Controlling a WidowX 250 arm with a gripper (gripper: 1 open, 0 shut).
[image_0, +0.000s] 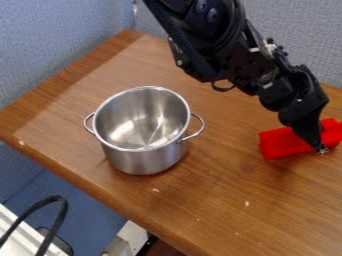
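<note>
A black robot arm reaches in from the top to the right side of the table, where my gripper is down against a red block-like object. Its fingertips look closed at the object's front side; whether anything is between them cannot be seen clearly. A steel pot with two side handles stands upright at the left of the table, apart from the gripper.
The wooden table is clear between pot and red object and toward the front. Its left edge borders a blue floor area with a white item and black cable at lower left. A grey wall stands behind.
</note>
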